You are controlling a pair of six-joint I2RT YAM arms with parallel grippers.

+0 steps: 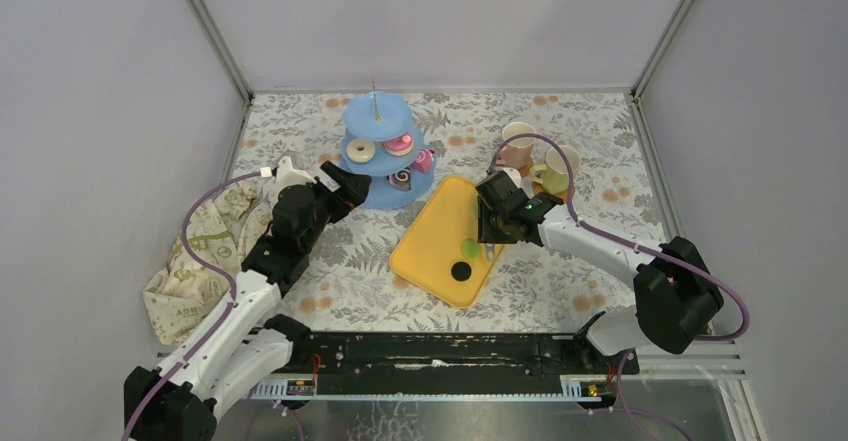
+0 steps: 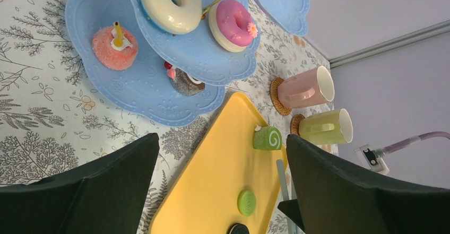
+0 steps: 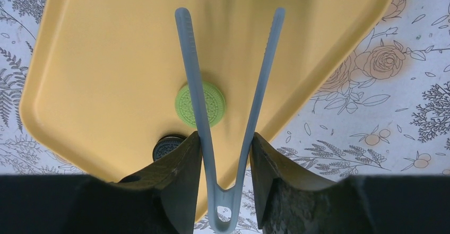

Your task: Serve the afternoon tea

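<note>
My right gripper is shut on blue-grey tongs [image 3: 192,64], whose arms stand apart above the yellow tray [image 3: 95,75]. A green cookie and a dark cookie lie on it; a green swirl cake [image 2: 267,138] shows near its far end in the left wrist view. The blue three-tier stand [image 1: 362,111] holds a cream donut [image 2: 167,19], a pink donut [image 2: 233,22] and small cakes [image 2: 115,53] [image 2: 185,84]. My left gripper [image 1: 346,183] is open and empty beside the stand.
A pink mug [image 2: 305,89] and a yellow-green mug [image 2: 325,127] stand on coasters at the back right. A patterned cloth [image 1: 185,291] is bunched at the left. Table space is free at the front right.
</note>
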